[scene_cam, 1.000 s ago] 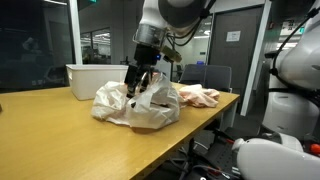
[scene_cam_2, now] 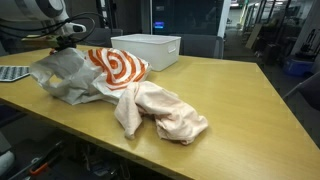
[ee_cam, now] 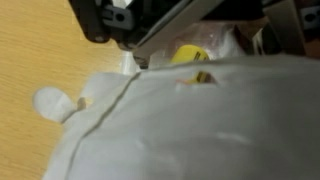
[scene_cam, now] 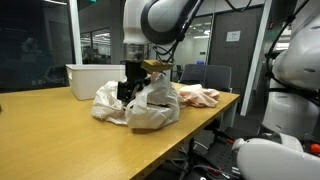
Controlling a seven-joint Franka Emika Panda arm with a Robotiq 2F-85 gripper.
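A crumpled white bag (scene_cam: 152, 112) lies on the wooden table near its edge. In the second exterior view its orange-striped part (scene_cam_2: 120, 68) faces the camera. My gripper (scene_cam: 143, 78) is open over the bag's top, close to it or touching; I cannot tell which. In the wrist view white material (ee_cam: 190, 125) fills the lower part and hides some of the fingers (ee_cam: 165, 30). Something yellow with dark marks (ee_cam: 195, 65) shows between the fingers, under clear or pale wrapping.
A pinkish cloth (scene_cam_2: 160, 112) lies crumpled beside the bag. Farther back on the table is a white box (scene_cam_2: 150, 47). One broad side of the table (scene_cam_2: 235, 95) is bare. Chairs (scene_cam: 205, 76) stand beyond it.
Over the last second my gripper has turned and shifted slightly to the left in the first exterior view. The bag and the pinkish cloth look almost the same.
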